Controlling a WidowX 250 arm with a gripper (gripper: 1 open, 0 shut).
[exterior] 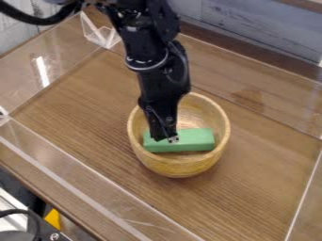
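Observation:
A wooden bowl [204,162] stands on the wooden table near the middle of the view, with a green block [190,141] lying in it. My black gripper [168,132] points down into the bowl from above, its tips at the upper left part of the block. Its fingertips look close together; whether anything is between them cannot be seen clearly.
The table [75,113] is clear to the left and right of the bowl. A pale wall runs along the back. A small yellow object [52,216] shows at the lower left edge, beside black cables.

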